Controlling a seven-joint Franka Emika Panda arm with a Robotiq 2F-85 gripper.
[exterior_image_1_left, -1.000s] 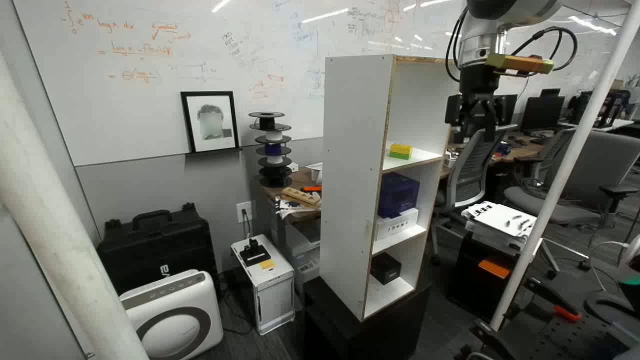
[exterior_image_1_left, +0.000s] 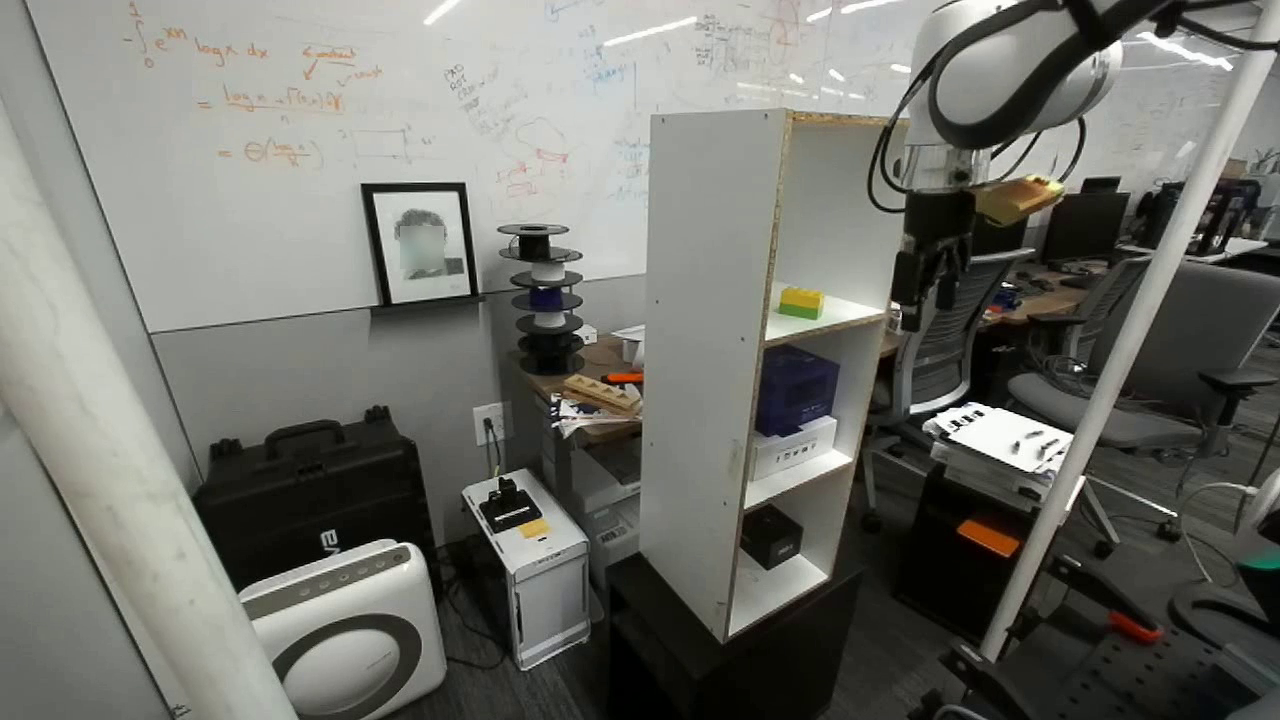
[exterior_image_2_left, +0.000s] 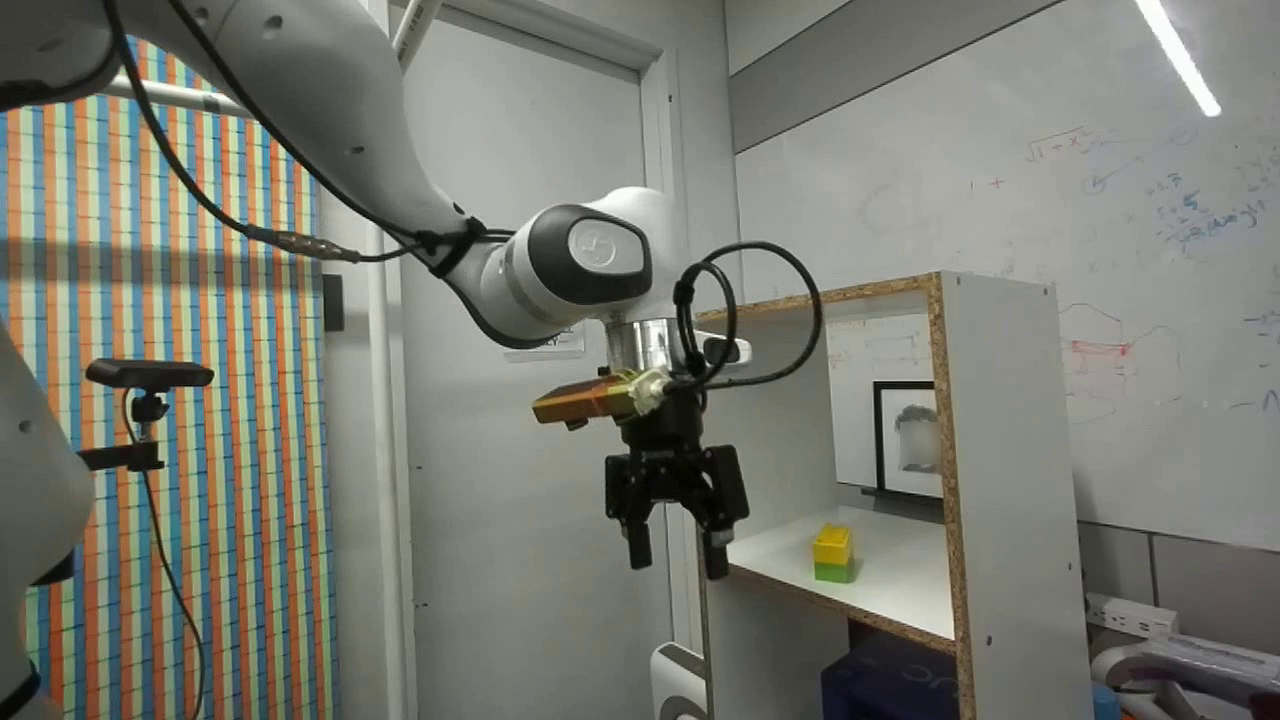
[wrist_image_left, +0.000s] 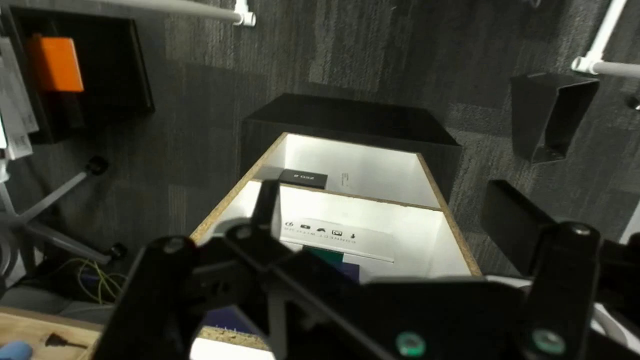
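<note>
A small block, yellow on top and green below (exterior_image_1_left: 800, 302), rests on the top shelf of a white shelf unit (exterior_image_1_left: 708, 360). In the second exterior view the same yellow and green block (exterior_image_2_left: 834, 553) sits on that shelf, to the right of my gripper (exterior_image_2_left: 678, 564). Fingers pointing down, the gripper hangs open in front of the unit, apart from the block, with nothing between the fingers. In the wrist view the two fingers (wrist_image_left: 510, 222) stand wide apart above the lower compartments; the block cannot be made out there.
A dark blue box (exterior_image_1_left: 797, 390) on a white box (exterior_image_1_left: 793, 448) fills much of the middle compartment. At the bottom is a small black box (exterior_image_1_left: 770, 536). Particle-board edges frame the unit's open front. A white pole (exterior_image_1_left: 1128, 324) rises to the right.
My gripper has moved left and lower in the first exterior view, nearer the shelf unit, and the wrist has turned. The block and boxes have stayed in place.
</note>
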